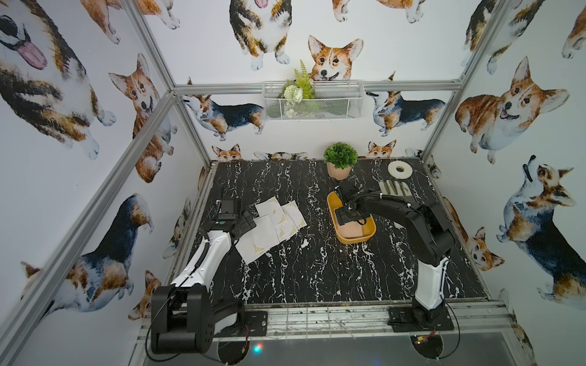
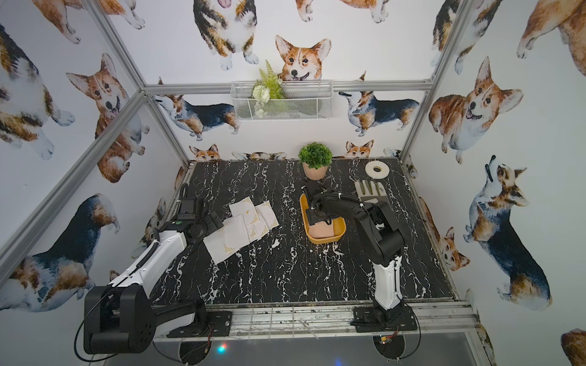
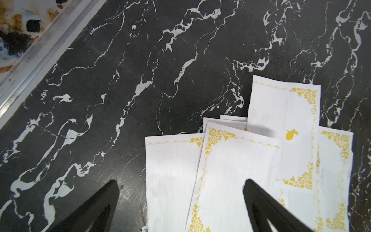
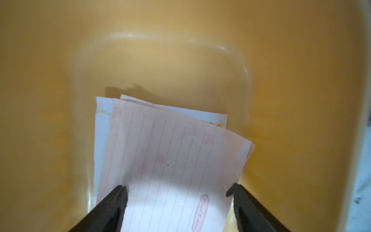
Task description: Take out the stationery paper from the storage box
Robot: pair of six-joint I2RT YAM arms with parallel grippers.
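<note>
My right gripper is open inside the yellow storage box (image 1: 357, 239), low over pink-lined stationery paper (image 4: 170, 162) with white sheets (image 4: 102, 123) beneath it; nothing shows held between its fingers. Several white sheets with gold floral corners (image 3: 231, 177) lie overlapping on the table to the left of the box. My left gripper stands open above their left part, with nothing held.
A potted plant (image 1: 340, 155) stands behind the box. A white ring (image 1: 399, 164) and a white and grey-green striped object (image 1: 403, 190) are at the back right. The black marble table (image 1: 287, 280) is clear at the front centre.
</note>
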